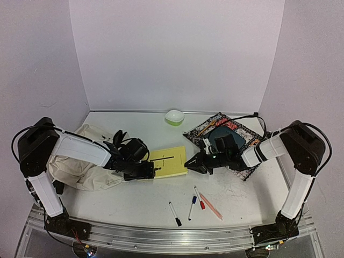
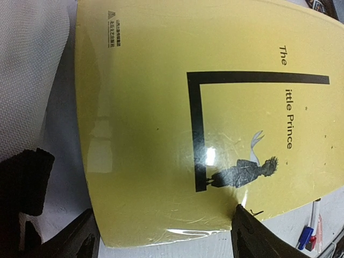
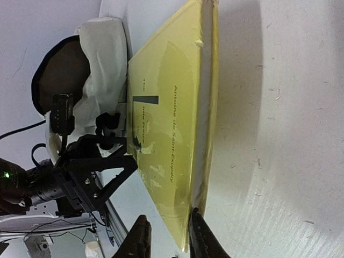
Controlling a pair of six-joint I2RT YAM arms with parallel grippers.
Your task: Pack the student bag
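Note:
A yellow book (image 1: 172,156), The Little Prince, lies between my two grippers in the top view. In the left wrist view its cover (image 2: 145,134) fills most of the picture. My left gripper (image 1: 153,171) is at the book's left end, its fingers (image 2: 251,236) spread wide with the cover's edge across the gap. My right gripper stands open at the other end; one finger (image 3: 200,236) is against or very near the book's edge, and contact is hard to tell. The off-white cloth bag (image 1: 88,172) lies crumpled beneath the left arm, partly hidden.
In front lie a black marker (image 1: 174,214), a blue-capped marker (image 1: 192,207), a red-capped marker (image 1: 199,198) and a pinkish stick (image 1: 212,207). A patterned mat (image 1: 247,173) with a dark teal item (image 1: 236,131) is at right. A white-green bowl (image 1: 174,117) stands at the back.

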